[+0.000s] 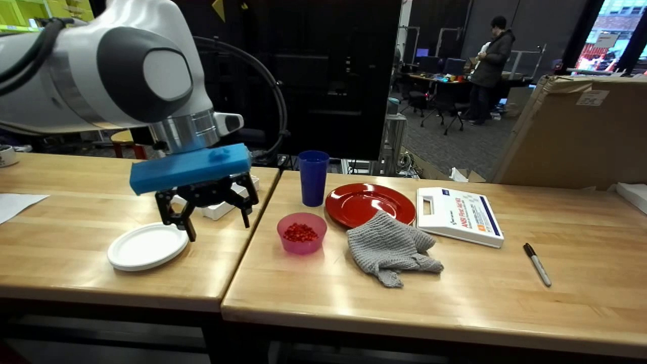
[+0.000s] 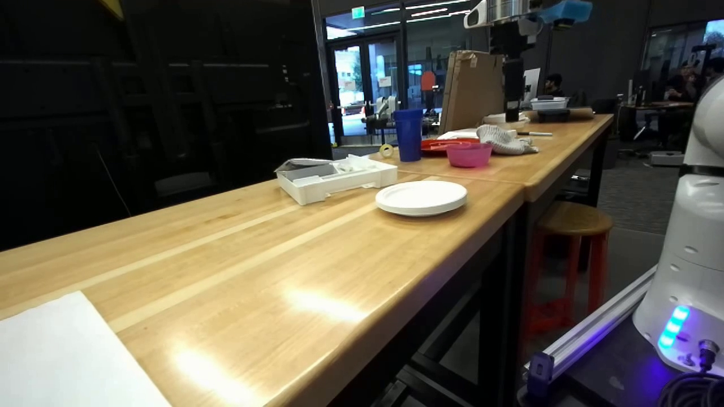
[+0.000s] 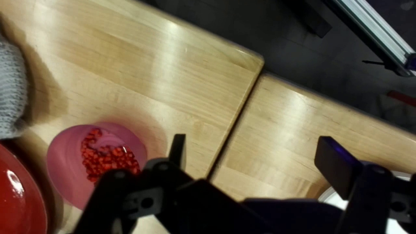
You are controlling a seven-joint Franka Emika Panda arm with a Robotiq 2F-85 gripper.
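Note:
My gripper (image 1: 220, 232) hangs open above the table, with nothing between its fingers. In the wrist view the two fingers (image 3: 338, 167) stand wide apart over the seam between the tables. The pink bowl (image 1: 303, 235) holds small red pieces (image 3: 107, 156) and sits right of the seam. A white plate (image 1: 148, 245) lies on the left table, below and left of my gripper. Beyond the bowl are a blue cup (image 1: 313, 179) and a red plate (image 1: 370, 205). A crumpled grey cloth (image 1: 391, 247) lies in front of the red plate, overlapping its near edge.
A white case lid (image 1: 459, 216) lies right of the red plate, and a marker (image 1: 537, 265) farther right. An open white tray (image 2: 336, 177) stands behind the white plate. Paper (image 2: 71, 353) lies at the left table's far end. The right table's front is clear.

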